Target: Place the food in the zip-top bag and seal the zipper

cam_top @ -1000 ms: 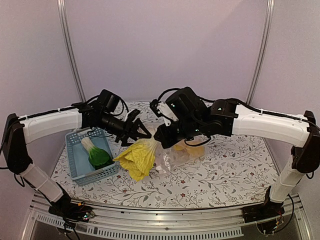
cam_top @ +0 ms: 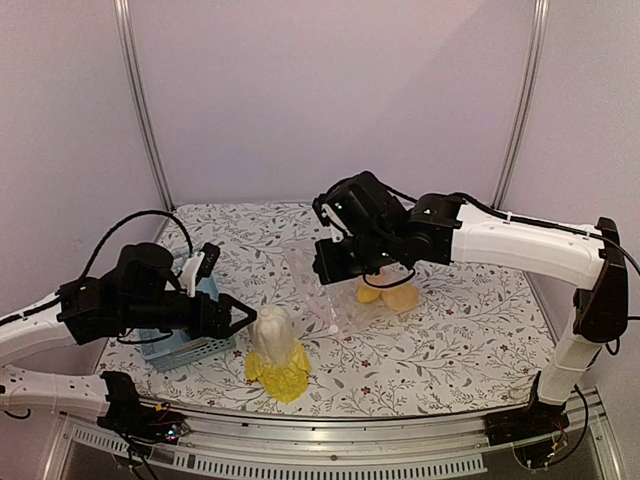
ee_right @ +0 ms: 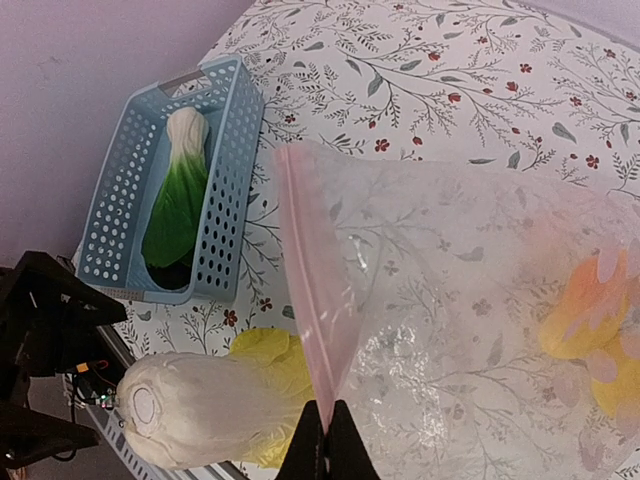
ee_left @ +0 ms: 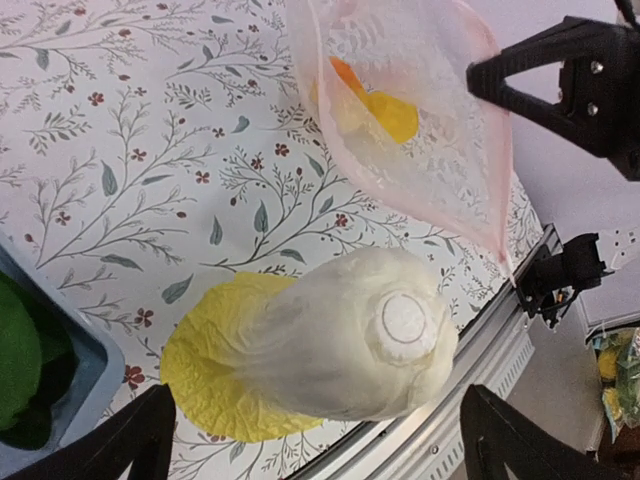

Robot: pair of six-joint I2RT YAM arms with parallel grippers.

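A napa cabbage [cam_top: 272,338], white stem and yellow leaves, stands upright on its leaves on the table outside the bag. In the left wrist view the white end of the cabbage [ee_left: 350,335] lies ahead of my left gripper, which stands open and empty. My right gripper is shut on the pinkish rim of the clear zip top bag [ee_right: 430,260]. The bag's mouth gapes in the left wrist view. Yellow and orange food [ee_right: 588,310] shows through the plastic at its far end. A green bok choy [ee_right: 178,210] lies in the blue basket [ee_right: 225,190].
My left arm covers much of the basket [cam_top: 190,355] in the top view. The cabbage lies between the basket and the bag, near the table's front edge. Patterned tabletop [cam_top: 460,350] is clear at the right front.
The cabbage was outside the bag, held by my left gripper; now it stands upright on the table. That gripper has let go and moved toward the front left. The bag shifted slightly.
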